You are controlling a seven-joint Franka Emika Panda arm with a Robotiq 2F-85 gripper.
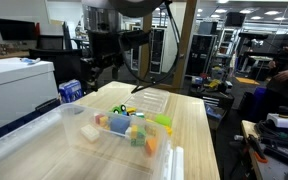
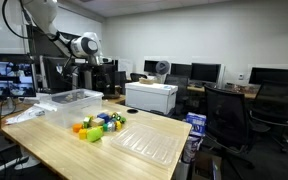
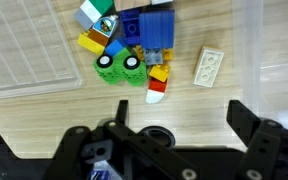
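Note:
My gripper is open, with nothing between its fingers. In exterior view 1 it hangs above the loose bricks beyond the clear plastic box (image 1: pixel 79 122). Below it in the wrist view lies a cluster of toy bricks: a blue brick (image 3: pixel 156 30), a green piece with eye-like circles (image 3: pixel 121 69) and a small white-tipped red piece (image 3: pixel 156 90). Apart from these, to the right, a cream brick (image 3: pixel 208 67) lies alone. Which bricks are inside the box and which are outside it is hard to tell from the wrist view.
A shallow ribbed white tray (image 2: pixel 144 142) lies on the wooden table, beside the loose bricks. A white box (image 2: pixel 150 96) stands behind. The clear box's wall (image 3: pixel 251 50) rises at the right of the wrist view. Bare tabletop (image 1: pixel 191 125) shows at the right.

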